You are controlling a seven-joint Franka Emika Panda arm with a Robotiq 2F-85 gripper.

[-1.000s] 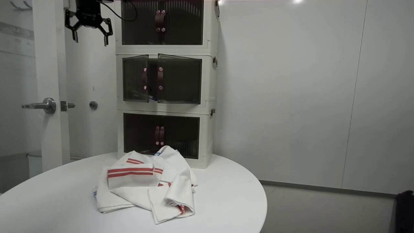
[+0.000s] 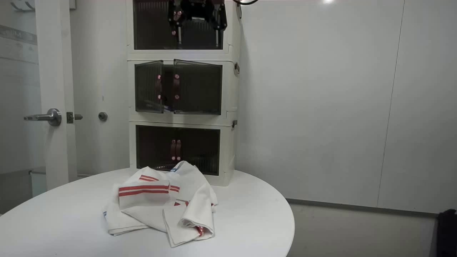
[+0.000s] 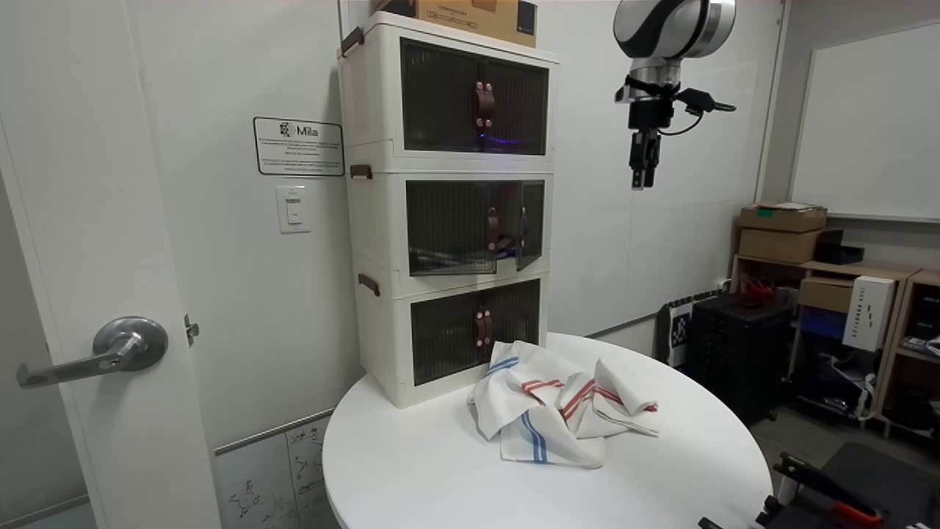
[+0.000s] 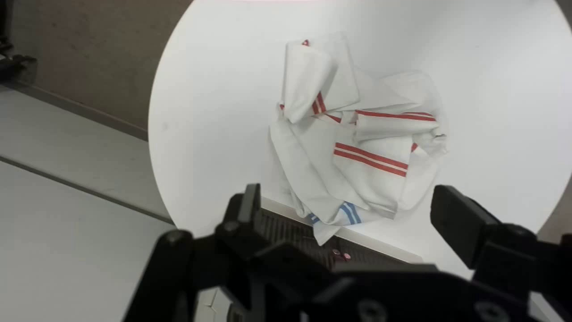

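A white cloth [image 2: 147, 205] with red and blue stripes lies crumpled on the round white table [image 2: 257, 214]. In the wrist view the cloth [image 4: 370, 145] fills the middle, its blue-striped corner close to the cabinet's base. High above the table hangs my gripper [image 2: 199, 40], in front of the top cabinet box in exterior view 1. Its fingers [image 4: 249, 204] stand wide apart in the wrist view, with nothing held between them. From the side, the gripper [image 3: 644, 185] points straight down, well clear of the cloth [image 3: 551, 414].
A stack of three cabinet boxes [image 3: 379, 220] stands at the table's back. The middle box's two doors [image 2: 197, 87] are ajar; the top and bottom doors look closed. A cardboard box [image 3: 480, 16] sits on the stack. Bare table surrounds the cloth at the front and sides.
My gripper has moved right across exterior view 1, from beside the cabinet stack to in front of its top box, and a little higher. It stays open; the cloth has not moved.
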